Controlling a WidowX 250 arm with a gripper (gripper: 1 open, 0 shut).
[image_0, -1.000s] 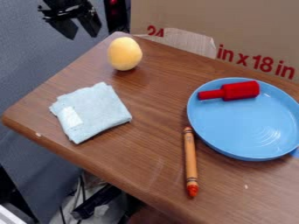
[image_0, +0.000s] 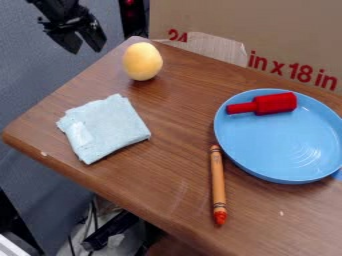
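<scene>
My black gripper (image_0: 84, 40) hangs at the top left, open, above and left of the table's far corner, with nothing visible between its fingers. A yellow egg-shaped object (image_0: 143, 61) sits near that corner. A folded pale blue cloth (image_0: 104, 128) lies at the left of the table. An orange crayon (image_0: 218, 185) lies lengthwise at the middle right. A blue plate (image_0: 278, 150) at the right holds a red cylindrical object with a handle (image_0: 270, 103).
A cardboard box (image_0: 254, 30) stands behind the wooden table (image_0: 147, 190). The table's middle, between cloth, egg and plate, is clear, as is its near part below the cloth.
My gripper has shifted slightly over the last second and now appears a little lower. The objects on the table have not moved.
</scene>
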